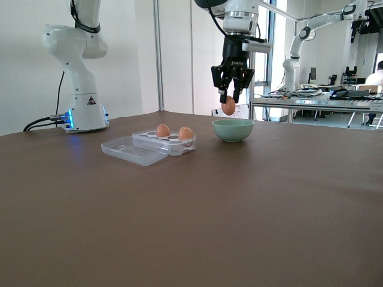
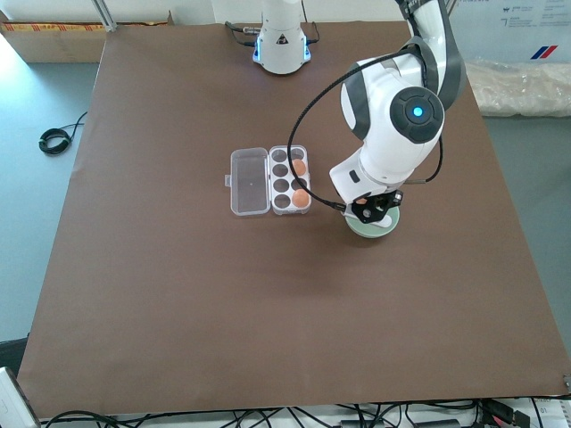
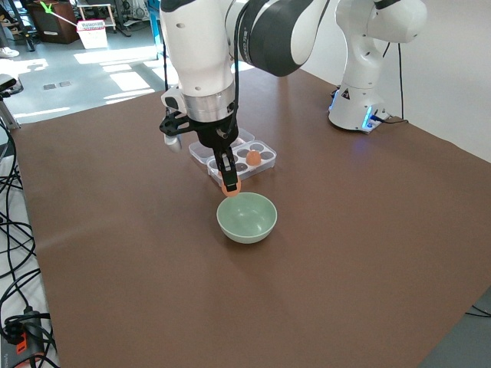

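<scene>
My gripper (image 1: 230, 95) hangs just above a pale green bowl (image 1: 233, 130), shut on a brown egg (image 1: 228, 106); in the left view the wrist (image 2: 376, 203) covers the egg and part of the bowl (image 2: 373, 228). In the right view the egg shows orange below the fingers, at the bowl's (image 3: 247, 222) back rim. Beside the bowl an open clear egg carton (image 2: 250, 183) holds two eggs, one (image 1: 163, 131) behind the other (image 1: 185, 133), among empty wells.
My own white robot arm (image 2: 282, 40) stands at the back of the brown table (image 2: 268, 303), with cables at its base. The front and sides of the tabletop are clear. Cables (image 3: 15, 230) run along one edge outside the table.
</scene>
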